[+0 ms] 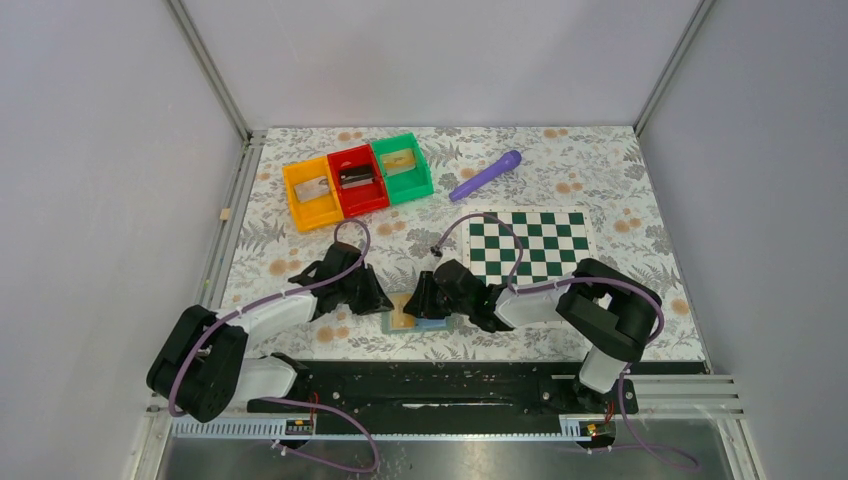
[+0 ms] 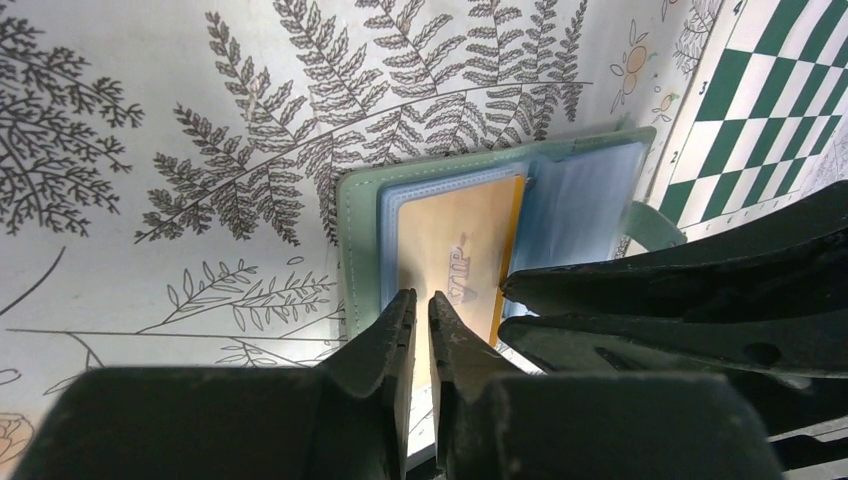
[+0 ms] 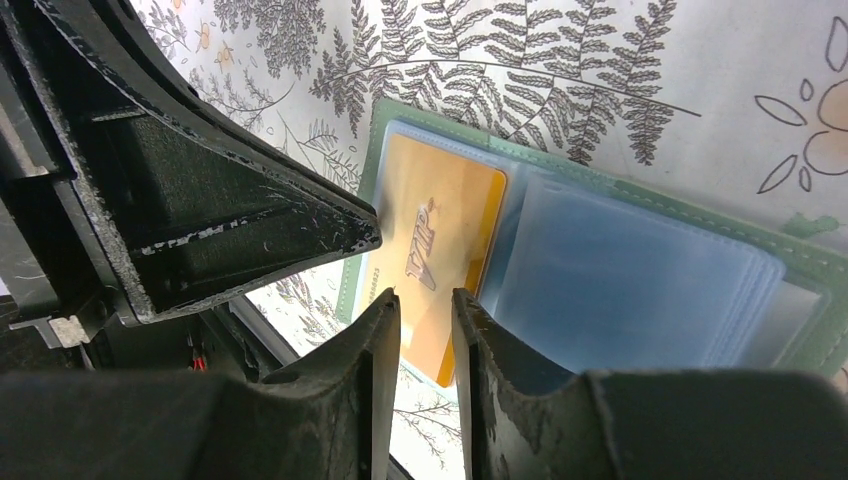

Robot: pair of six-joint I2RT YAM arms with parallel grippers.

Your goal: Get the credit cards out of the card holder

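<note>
The green-edged card holder (image 2: 362, 230) lies open and flat, with clear bluish pockets. An orange-tan card (image 2: 450, 230) marked VIP sits in its left pocket; the other pocket (image 3: 620, 270) appears to hold no card. My left gripper is over the card's face, its fingertips parted by a narrow gap with nothing gripped. Over the card's orange edge is my right gripper, fingers farther apart and one along that edge. Whether either touches the card is unclear. From above, both grippers (image 1: 390, 308) partly cover the holder.
Toward the back left stand joined orange (image 1: 316, 212), red (image 1: 367, 202) and green (image 1: 412, 185) bins, each with a card-like piece inside. A purple microphone-shaped object (image 1: 486, 176) lies at their right. A green checkered board (image 1: 530, 246) lies near the right arm.
</note>
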